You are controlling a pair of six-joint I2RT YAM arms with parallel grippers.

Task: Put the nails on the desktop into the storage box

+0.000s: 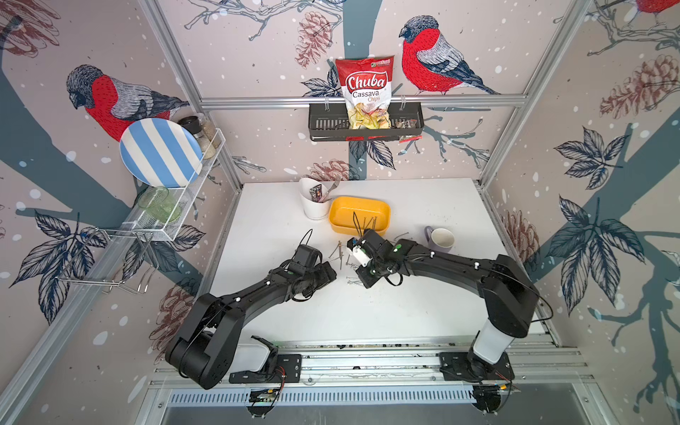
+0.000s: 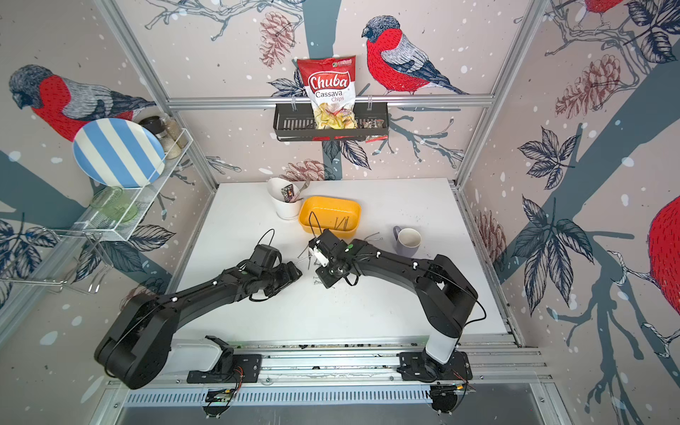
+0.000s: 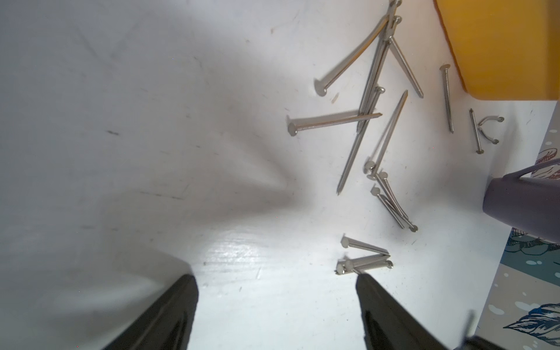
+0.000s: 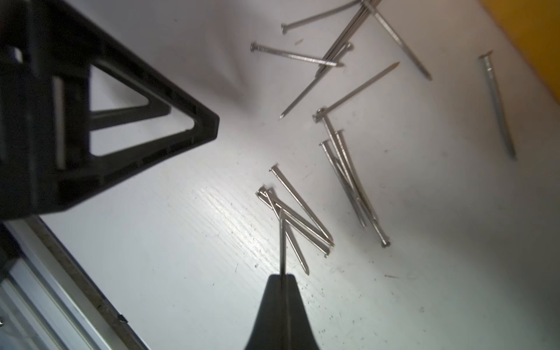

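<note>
In the right wrist view my right gripper is shut on a thin nail (image 4: 283, 242), which points out from its fingertips above a small heap of nails (image 4: 300, 221). More loose nails (image 4: 347, 180) lie near it on the white desktop. My left gripper stands open, nothing between its fingers; ahead of it lie crossed nails (image 3: 373, 75). Behind the grippers is the yellow storage box (image 1: 360, 200), with several nails (image 1: 372, 222) inside. One single nail (image 3: 447, 96) lies beside the box, with a few short ones (image 3: 475, 131) further right.
A grey-purple mug (image 1: 440, 239) stands to the right of the box, and a white container (image 1: 313, 205) with utensils to its left. Black left-arm hardware (image 4: 145, 110) comes close to the right gripper. The front desktop is clear.
</note>
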